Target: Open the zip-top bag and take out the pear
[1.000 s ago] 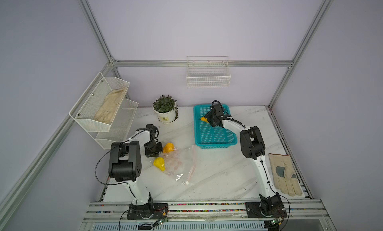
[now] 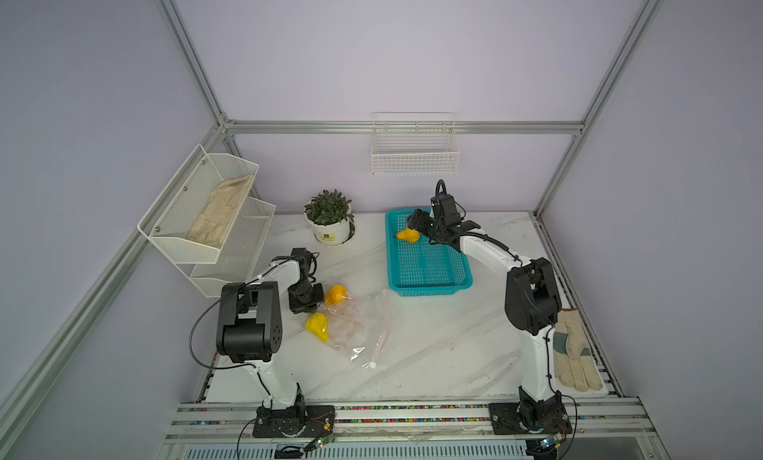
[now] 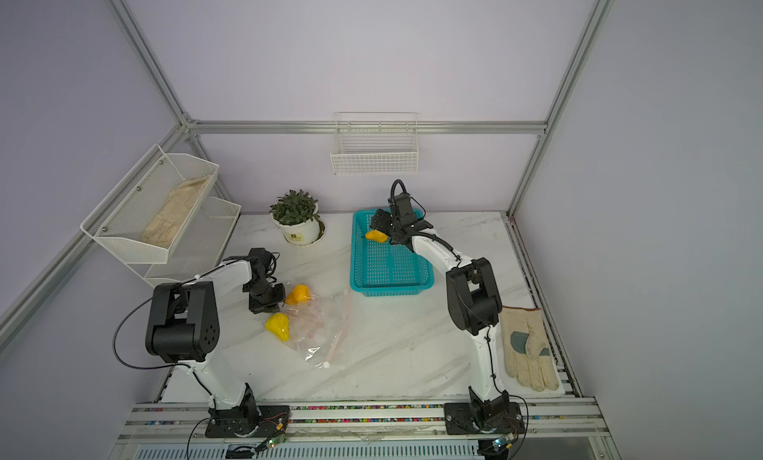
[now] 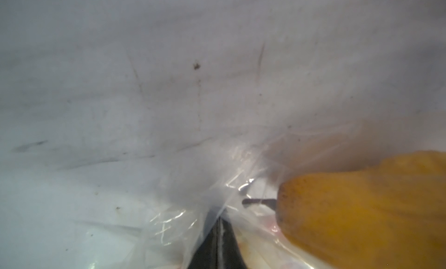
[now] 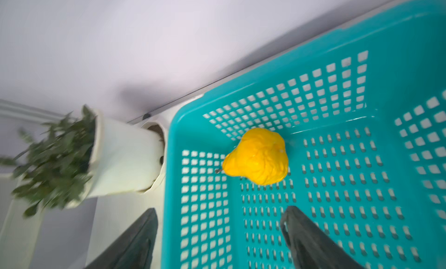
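The clear zip top bag [image 2: 359, 323] lies flat on the table, its pinkish zip edge to the right. Inside its left part are an orange-yellow pear [image 2: 335, 294] and a brighter yellow pear [image 2: 317, 325]. At that left end my left gripper is shut, with the bag's film gathered at its fingertips. Another yellow pear [image 5: 257, 157] rests on the floor of the blue basket [image 5: 185, 108], in its back left corner. Above the basket, my right gripper stands open, nothing between its widely spaced fingers, apart from that pear.
A potted plant [image 2: 329, 221] stands left of the basket. White wire shelves [image 2: 183, 249] flank the left arm, and a wire rack [image 2: 415, 154] hangs on the back wall. Work gloves [image 3: 528, 348] lie at the right edge. Table right of the bag is clear.
My right gripper has risen and shifted back and right, away from the basket pear, which now shows more fully. The left arm and the bag have stayed put.
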